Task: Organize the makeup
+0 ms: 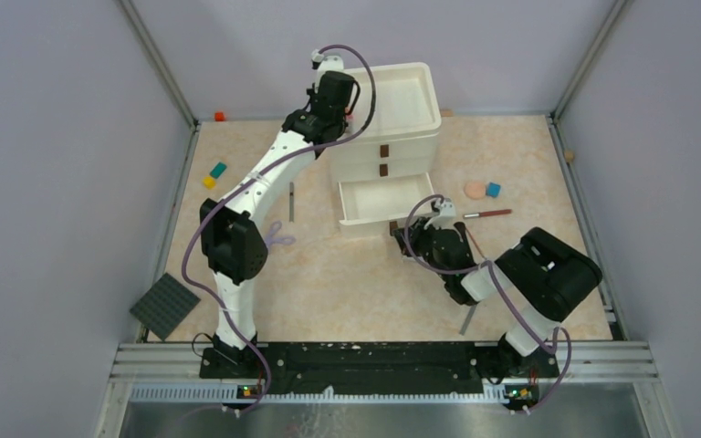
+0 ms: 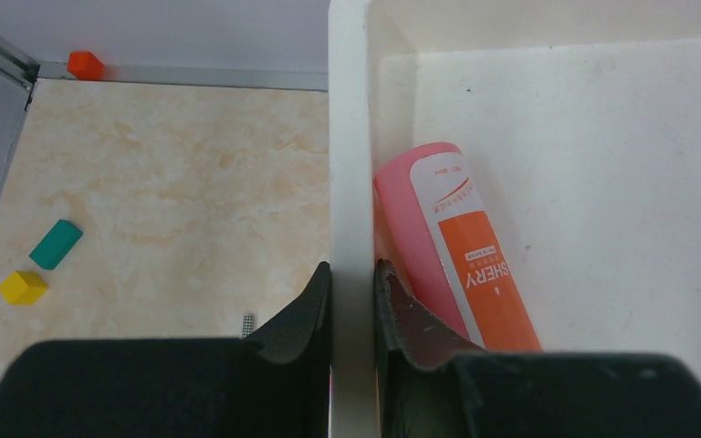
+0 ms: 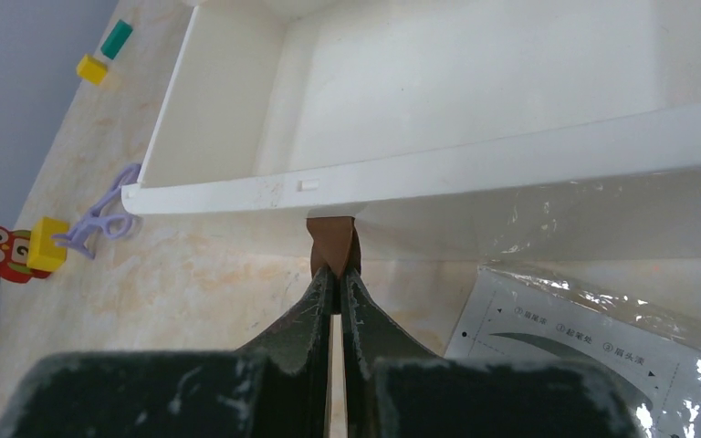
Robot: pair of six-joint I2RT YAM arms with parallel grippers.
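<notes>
A white drawer organizer [image 1: 392, 100] stands at the back, its bottom drawer [image 1: 383, 196] pulled out and empty. My left gripper is at the organizer's left top rim, fingers either side of the white wall. A pink bottle with an orange label [image 2: 475, 265] lies inside the top tray against that wall. My right gripper is shut on the brown tab [image 3: 333, 237] at the drawer's front.
A clear-wrapped stencil sheet [image 3: 575, 347] lies below the drawer. Purple scissors [image 1: 278, 237], small blocks [image 1: 216, 171], a red brush [image 1: 488, 213] and a dark mat [image 1: 164, 304] lie around. The front middle is fairly clear.
</notes>
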